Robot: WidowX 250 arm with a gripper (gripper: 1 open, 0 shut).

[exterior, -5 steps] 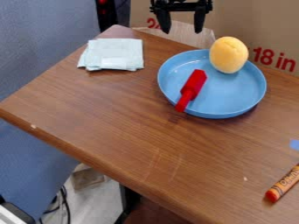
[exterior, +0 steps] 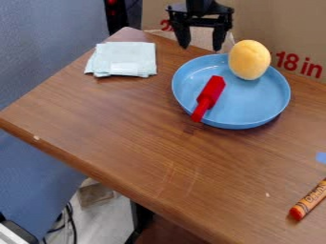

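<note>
My black gripper (exterior: 200,38) hangs at the top centre, above the back of the table, with its fingers apart and nothing seen between them. Below it and to the right is a blue plate (exterior: 249,110) holding a red utensil (exterior: 209,94) and a yellow oval object (exterior: 250,59). A folded pale cloth (exterior: 121,60) lies on the table to the left of the plate.
An orange crayon-like stick (exterior: 310,198) lies at the right edge, near a small blue piece (exterior: 321,158). The centre and front of the wooden table (exterior: 140,152) are clear. A cardboard panel stands behind.
My gripper has moved downward in the view over the last second. The things on the table have not visibly changed.
</note>
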